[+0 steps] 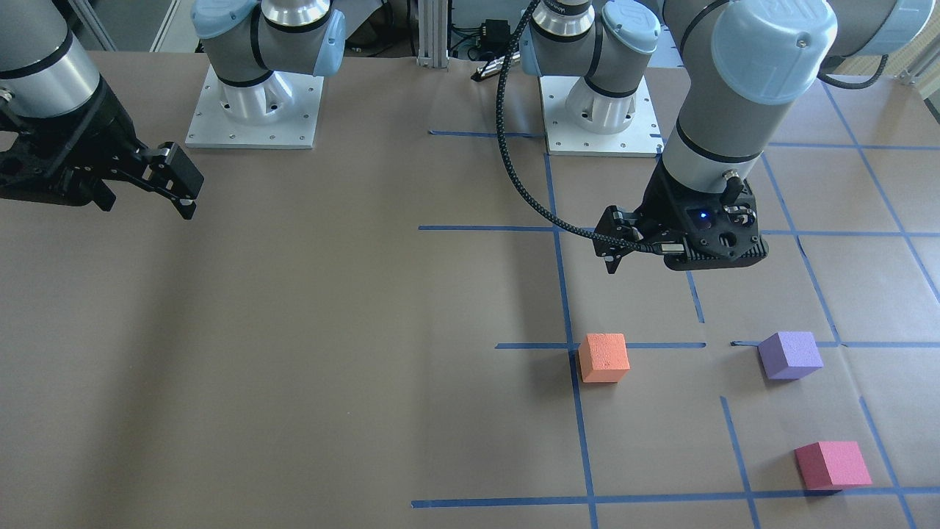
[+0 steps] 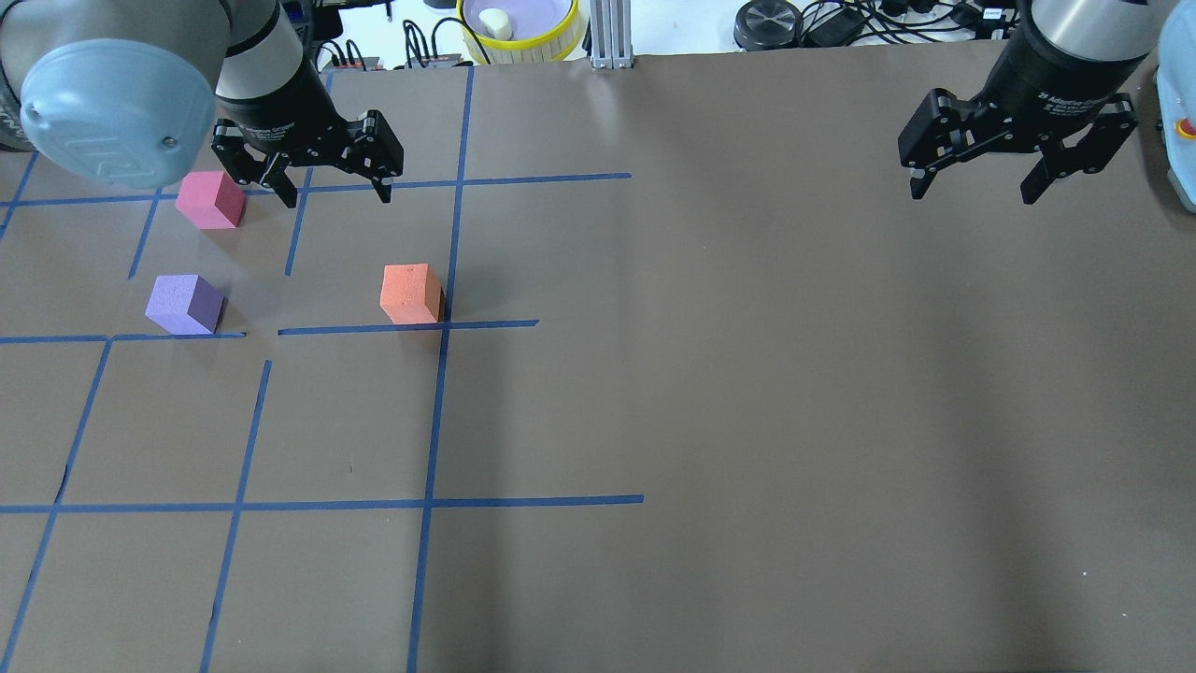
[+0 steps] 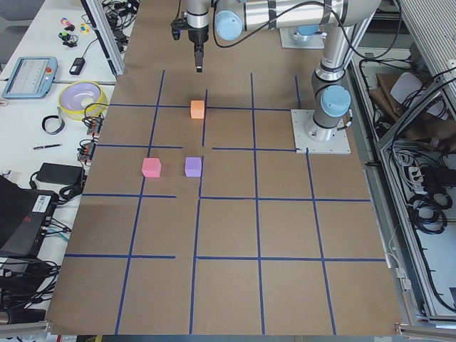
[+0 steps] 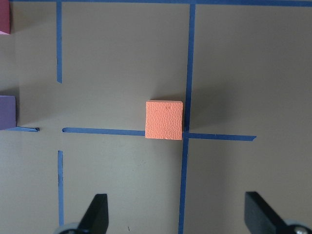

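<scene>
An orange cube (image 1: 604,357) (image 2: 410,293) (image 4: 164,120) rests on the taped table at a line crossing. A purple cube (image 1: 790,355) (image 2: 184,304) lies beside it, and a pink cube (image 1: 833,464) (image 2: 211,200) sits farther off; both are partly cut off at the left edge of the left wrist view. My gripper is open and empty, raised above the table, with the orange cube below it.
A second arm (image 1: 97,167) with a black gripper hangs over the other side of the table (image 2: 785,393). Much of the table is bare. A yellow-rimmed container (image 3: 83,98) stands off the table's edge.
</scene>
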